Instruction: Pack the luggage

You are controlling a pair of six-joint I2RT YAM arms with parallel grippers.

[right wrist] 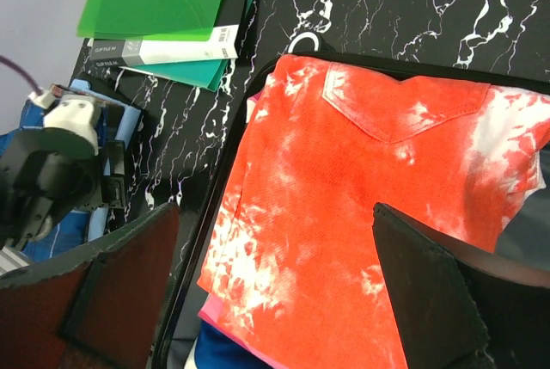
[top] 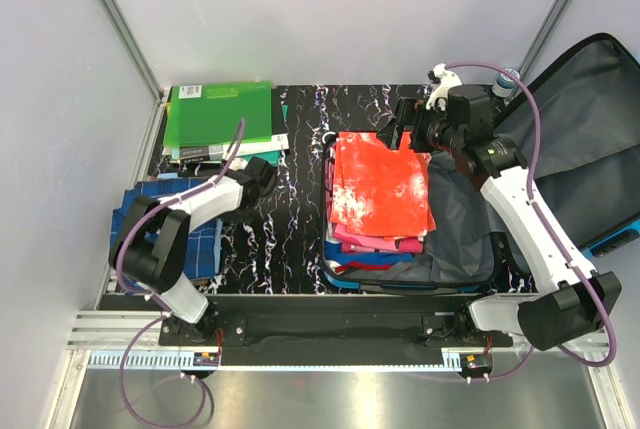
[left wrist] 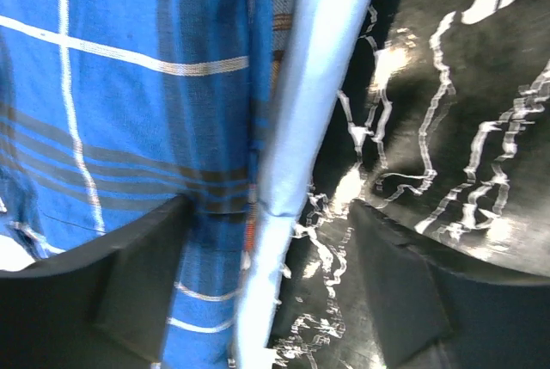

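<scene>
A stack of folded blue plaid cloth [top: 205, 249] lies on the left of the table. In the left wrist view, the folded edge of a light blue cloth [left wrist: 296, 102] runs along the plaid shirt [left wrist: 129, 119]. My left gripper straddles this edge, its fingers spread and not clamped on it. On the right sits the open suitcase [top: 460, 239], holding a red-and-white tie-dye garment [top: 380, 189] on top of pink and blue clothes [top: 375, 259]. Above that red garment my right gripper is open, with nothing gripped.
Green folders [top: 220, 114] and a black clip file [right wrist: 163, 50] lie at the back left. The suitcase lid [top: 590, 139] leans open at the far right, a small jar [top: 506, 82] behind it. Bare black marbled table [top: 295, 239] separates cloth and suitcase.
</scene>
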